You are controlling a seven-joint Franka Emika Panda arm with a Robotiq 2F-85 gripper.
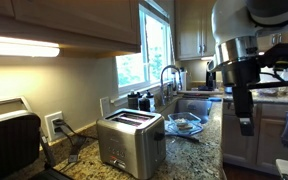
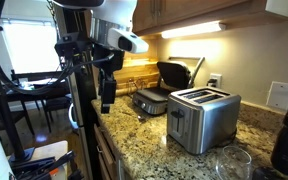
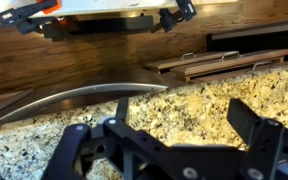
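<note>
My gripper is open, its two dark fingers wide apart over the edge of the speckled granite counter [image 3: 194, 105], with nothing between them. In exterior view 1 the gripper [image 1: 246, 125] points down on the right, apart from the silver toaster [image 1: 132, 145] on the counter. The second exterior view puts the gripper [image 2: 106, 113] near the counter's front edge, left of the toaster [image 2: 202, 122]. A clear glass dish [image 1: 185, 122] sits behind the toaster. The toaster's slots look empty, though their depths are hidden.
A black appliance with a raised lid [image 2: 174, 88] stands against the wall. Several dark canisters [image 1: 139, 102], a sink [image 1: 192, 108] and a curved faucet [image 1: 168, 78] lie farther along. Bare counter [image 2: 136, 130] lies in front of the appliance.
</note>
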